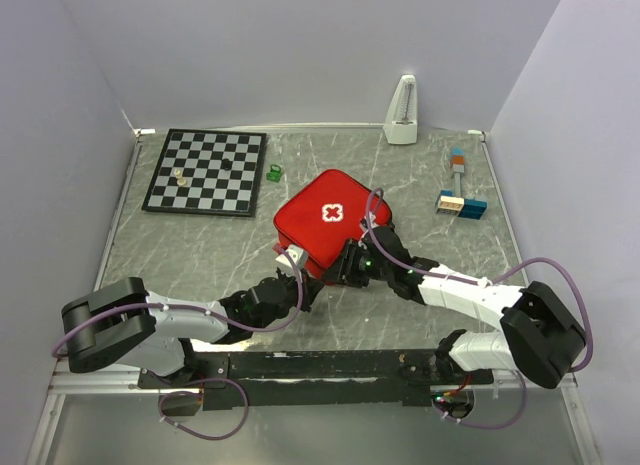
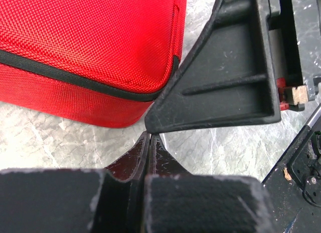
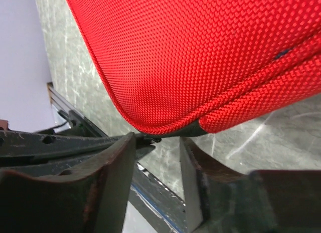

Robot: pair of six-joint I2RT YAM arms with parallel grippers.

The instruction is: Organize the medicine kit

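The red medicine kit (image 1: 318,210), marked with a white cross emblem, lies closed on the grey marbled table. At its front corner my left gripper is shut, its tips just off the kit's red side, with nothing visible between them. My right gripper (image 1: 338,272) sits close by at the same corner. In the right wrist view, the fingers of the right gripper stand part open, with the black band at the kit's corner (image 3: 185,130) and the left gripper's dark tip in front of the gap. A large black right finger (image 2: 225,77) overlaps the kit's edge in the left wrist view.
A chessboard (image 1: 205,172) lies at the back left, beside a small green object (image 1: 274,173). A white metronome (image 1: 402,110) stands at the back wall. Blue and orange blocks (image 1: 461,203) are at the right. Both grippers are nearly touching.
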